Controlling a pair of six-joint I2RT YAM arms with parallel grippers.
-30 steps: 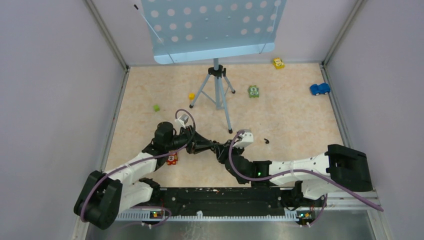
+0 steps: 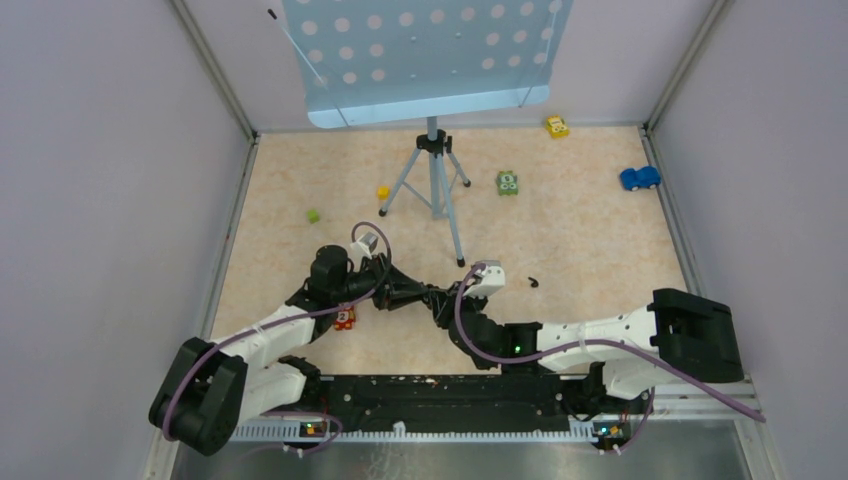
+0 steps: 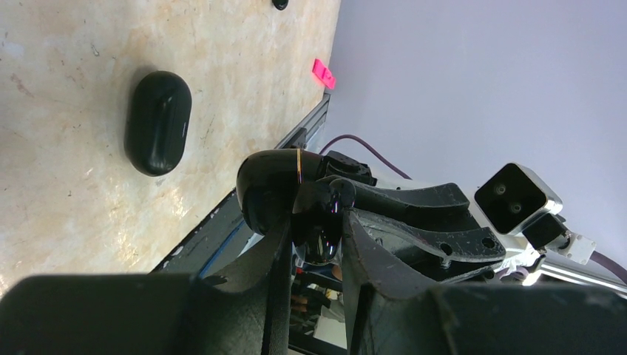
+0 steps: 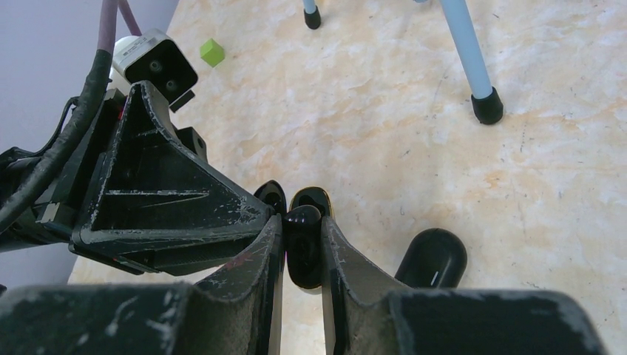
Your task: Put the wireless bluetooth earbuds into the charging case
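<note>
My two grippers meet in mid-air at centre. In the left wrist view my left gripper is shut on a glossy black piece of the earbud set, beside a larger black body (image 3: 259, 185) with a gold line. In the right wrist view my right gripper is shut on a glossy black piece at the open charging case (image 4: 314, 198); which piece each holds is hard to tell. A black oval object (image 4: 431, 259) lies on the table below. A small black piece (image 2: 533, 282) lies right of the grippers.
A blue board on a tripod (image 2: 437, 180) stands at the back. Toy blocks (image 2: 507, 183), a blue car (image 2: 640, 178) and a red block (image 2: 344, 318) lie around. The right half of the table is fairly clear.
Very little differs in the top view; both arms hold almost the same pose at the centre.
</note>
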